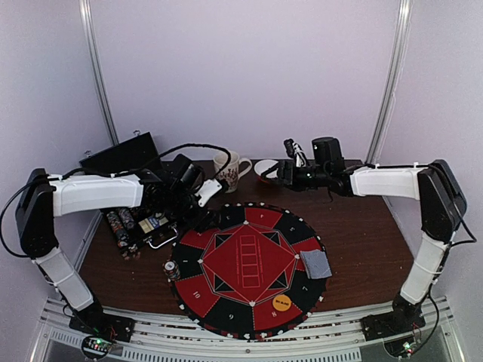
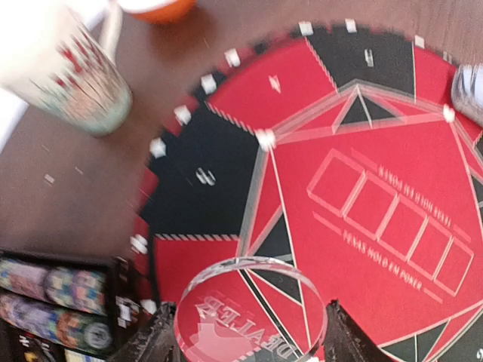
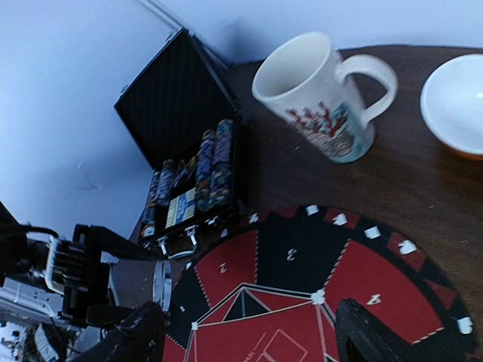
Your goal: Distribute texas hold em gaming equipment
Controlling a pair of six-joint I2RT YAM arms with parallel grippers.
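A clear round dealer button [image 2: 250, 317] is held between the fingers of my left gripper, raised above the poker mat; its DEALER lettering reads upside down in the left wrist view. The red and black mat [image 1: 249, 260] carries a yellow blind button [image 1: 281, 302] at its front and a grey card deck [image 1: 315, 264] at its right. My right gripper stands open and empty, above the table near the bowl. An open chip case [image 3: 177, 207] holds rows of chips and a pale stack.
A white mug [image 3: 321, 98] and a white bowl with an orange base [image 3: 460, 102] stand behind the mat. A chip stack [image 1: 171, 270] sits at the mat's left edge. The wooden table [image 1: 370, 241] is bare on the right.
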